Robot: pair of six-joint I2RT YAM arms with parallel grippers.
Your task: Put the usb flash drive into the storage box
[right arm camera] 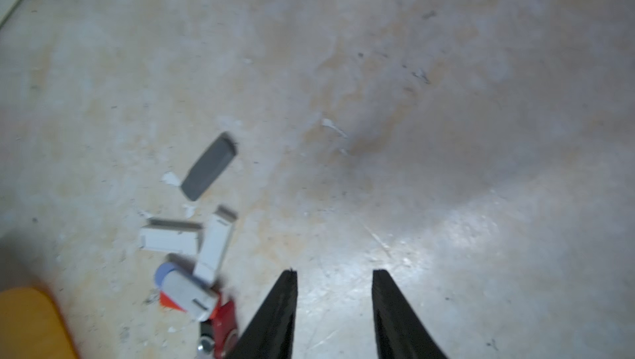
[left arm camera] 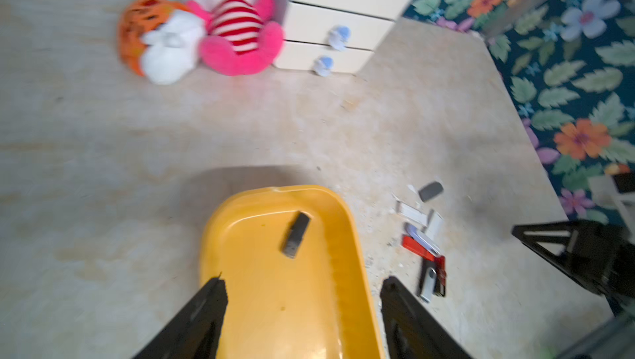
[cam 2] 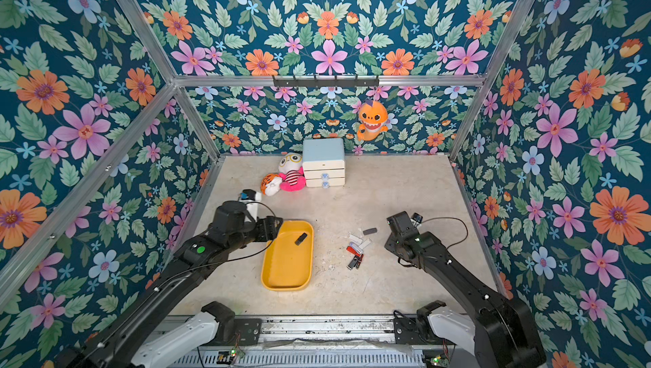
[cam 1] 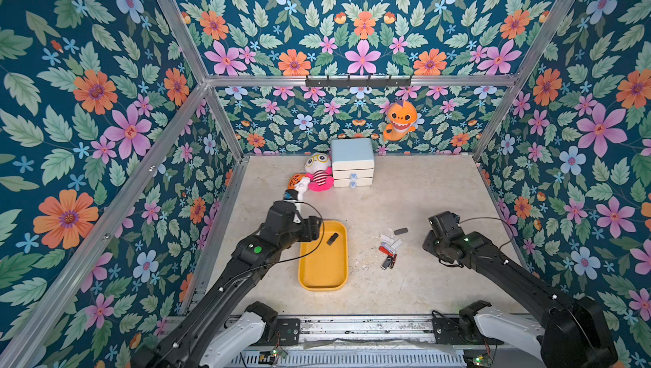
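Observation:
One black flash drive [left arm camera: 295, 233] lies inside the shallow yellow tray [cam 1: 346, 259], near its far end. Other drives lie loose on the table to the tray's right: a dark grey one [right arm camera: 209, 166], two white ones [right arm camera: 215, 246], a silver-blue one [right arm camera: 188, 291] and red and black ones below. My left gripper is above the tray's left side, fingers apart, nothing between them. Right of the loose drives, my right gripper hovers over bare table, its fingers [right arm camera: 274, 312] parted and empty.
At the back stands a small white drawer box [cam 1: 352, 164] with a blue top. Beside it sit a pink plush toy [cam 1: 318, 171] and an orange tiger toy [cam 2: 270, 183]. Open table lies behind the drives and at the right.

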